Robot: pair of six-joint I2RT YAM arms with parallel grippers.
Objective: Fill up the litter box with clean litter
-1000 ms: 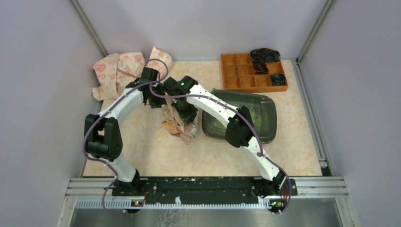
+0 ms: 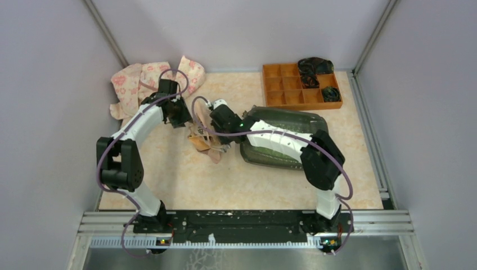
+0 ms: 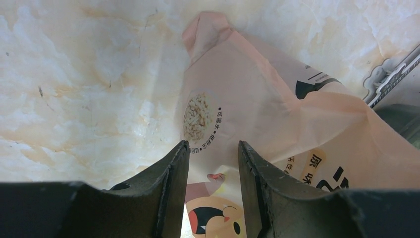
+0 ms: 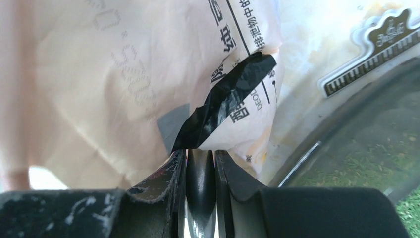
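A crumpled pale pink printed litter bag [image 2: 201, 143] lies left of the dark green litter box [image 2: 284, 156]. In the left wrist view my left gripper is over the printed bag [image 3: 233, 94], fingers apart with the bag beneath. In the right wrist view my right gripper is at the bag [image 4: 124, 89], its fingers slightly apart around something dark and glossy, below a torn black strip on the bag; whether it grips it I cannot tell. Green shows in the box [image 4: 406, 161] beside it.
Floral pink cloths or bags [image 2: 126, 84] lie at the back left. An orange divided tray [image 2: 275, 84] with black bundles stands at the back right. The front of the table [image 2: 219, 188] is clear.
My left arm has drawn left. My right arm has shifted toward the front and right. The bag has moved slightly left.
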